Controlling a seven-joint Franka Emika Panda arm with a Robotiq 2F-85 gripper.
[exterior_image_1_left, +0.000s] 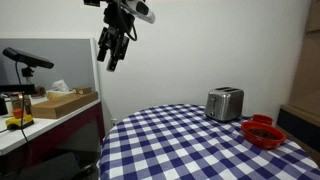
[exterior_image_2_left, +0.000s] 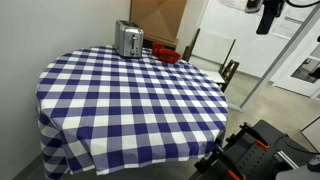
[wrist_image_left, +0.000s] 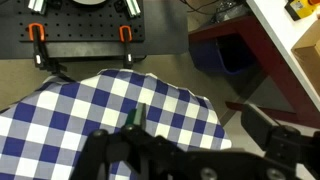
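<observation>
My gripper (exterior_image_1_left: 110, 66) hangs high at the upper left in exterior view 1, well above and beside the checkered table. In exterior view 2 the dark gripper (exterior_image_2_left: 265, 24) is at the top right, clear of everything. Two dark fingers stand apart along the lower edge of the wrist view, so the gripper looks open, with nothing visible between them. On the blue-and-white checkered tablecloth (exterior_image_1_left: 165, 145), a silver toaster (exterior_image_1_left: 225, 103) stands toward the back. Beside it sit a red bowl (exterior_image_1_left: 263, 135) with something dark inside and a smaller red item (exterior_image_1_left: 262, 120).
A side table (exterior_image_1_left: 40, 128) at the left holds a cardboard box (exterior_image_1_left: 68, 104) and tools. A chair (exterior_image_2_left: 212, 52) stands behind the checkered table. Most of the tablecloth is bare. My robot's base plate (wrist_image_left: 90, 28) shows at the top of the wrist view.
</observation>
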